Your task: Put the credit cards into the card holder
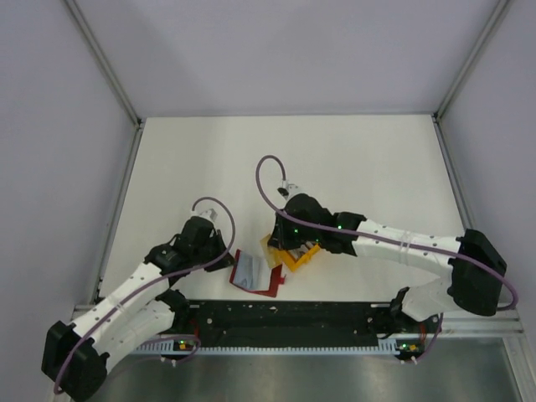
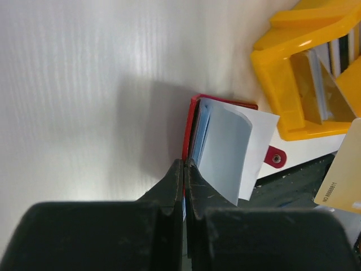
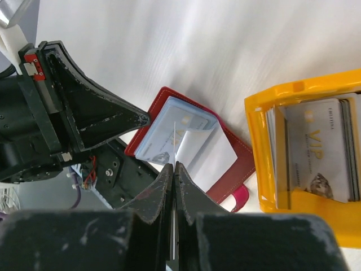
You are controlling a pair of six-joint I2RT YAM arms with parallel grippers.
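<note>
The red card holder [image 1: 270, 286] lies open on the table, with a pale translucent pocket [image 3: 179, 127] and a white flap. My left gripper is shut on the holder's raised red edge [image 2: 188, 132]. A gold card [image 2: 342, 172] hangs from my right gripper, which is shut on it. In the right wrist view that card shows only as a thin edge-on line over the holder. From above, the gold card [image 1: 270, 251] is just right of the holder's pocket, apart from the left gripper.
A yellow tray [image 3: 268, 144] with several cards standing in compartments is right of the holder, partly under my right arm. A dark strip [image 1: 276, 324] runs along the table's front edge. The white table's back half is clear.
</note>
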